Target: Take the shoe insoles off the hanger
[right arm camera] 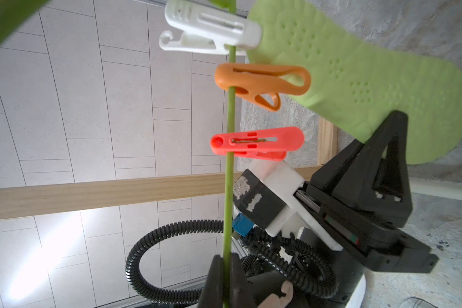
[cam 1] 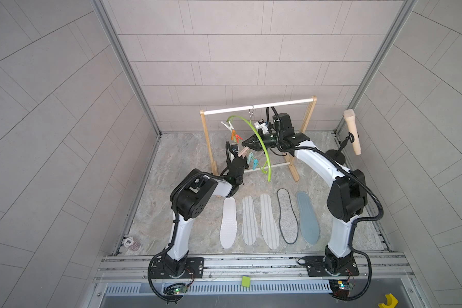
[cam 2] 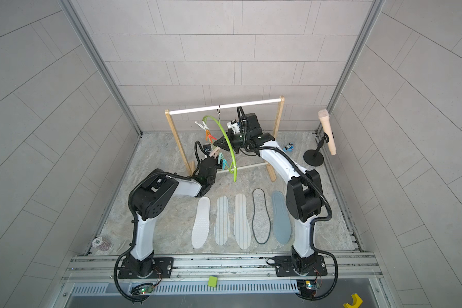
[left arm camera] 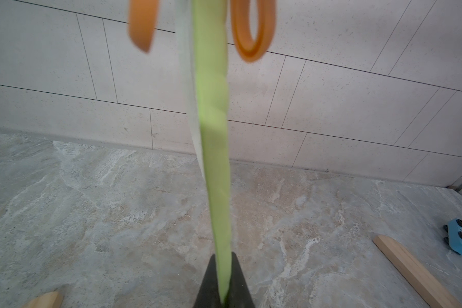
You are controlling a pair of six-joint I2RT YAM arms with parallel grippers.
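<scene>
A light green insole (right arm camera: 354,77) hangs at the hoop hanger (cam 1: 267,154) by a white clip (right arm camera: 210,23); an orange clip (right arm camera: 261,77) and a red clip (right arm camera: 261,137) are on the hanger rod beside it. My left gripper is shut on the insole's lower part, seen edge-on in the left wrist view. My right gripper is shut at the hanger's thin rod, near the clips; whether it grips the rod is unclear.
Five loose insoles (cam 1: 250,220) lie in a row on the front of the table (cam 1: 174,154). A wooden rack (cam 1: 206,143) carries the hanger. A black stand (cam 2: 313,156) stands at the right.
</scene>
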